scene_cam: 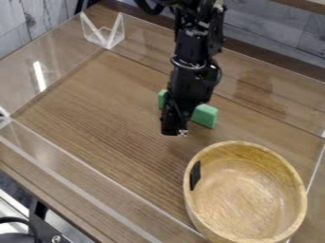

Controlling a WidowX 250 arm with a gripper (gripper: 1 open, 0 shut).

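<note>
The black gripper (176,124) hangs over the middle of the wooden table, low and in front of a green object (202,115). The arm partly hides the green object, which shows on both sides of it. The gripper's fingers look close together, and I cannot make out anything held between them.
A large tan round container (248,199) stands at the front right with a dark patch on its left rim. A clear plastic V-shaped piece (105,31) sits at the back left. The left and front middle of the table (95,123) are clear.
</note>
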